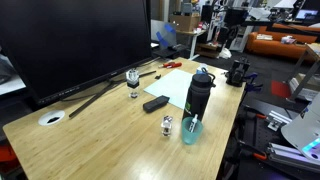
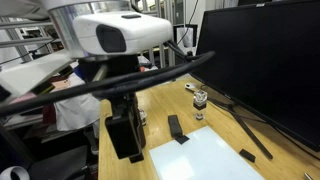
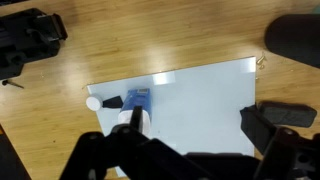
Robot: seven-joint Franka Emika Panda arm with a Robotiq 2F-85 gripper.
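Above a white sheet [image 3: 190, 98] on the wooden table, my gripper stands open, its fingers wide apart in the wrist view with nothing gripped. A blue-and-white object [image 3: 139, 98] lies over the sheet's left part, partly hidden by the left finger. Beside it is a small item with a round white end [image 3: 93, 103] and a black part. Exterior view 2 has the black body of the hand close to the camera; its fingertips cannot be made out there.
A black flask [image 1: 198, 95] stands by a bluish cup [image 1: 190, 132]. Near them are a black eraser-like block [image 1: 155, 103] and a small white-and-metal object [image 1: 166, 125]. The monitor [image 1: 75, 45] lines the back edge. The table's left front is clear.
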